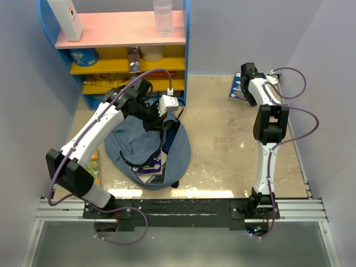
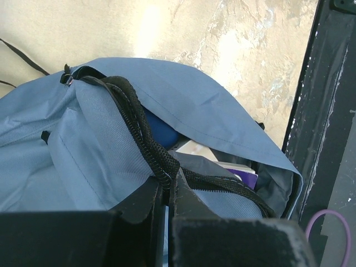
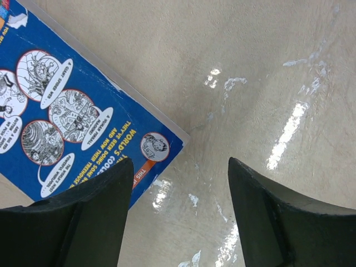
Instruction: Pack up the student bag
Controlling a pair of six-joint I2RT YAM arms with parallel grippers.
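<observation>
The open blue bag (image 1: 122, 144) lies on the left half of the floor, books and a dark blue item inside. My left gripper is shut on the bag's black zipper edge (image 2: 139, 133). A blue book (image 3: 67, 122) lies flat at the back right of the floor. My right gripper hovers beside it, fingers apart with nothing between them, the book's near corner just beyond the left finger.
A shelf unit (image 1: 119, 25) with bottles and packets stands at the back left. A colourful flat item (image 1: 93, 167) lies left of the bag. The middle right floor (image 1: 217, 150) is clear.
</observation>
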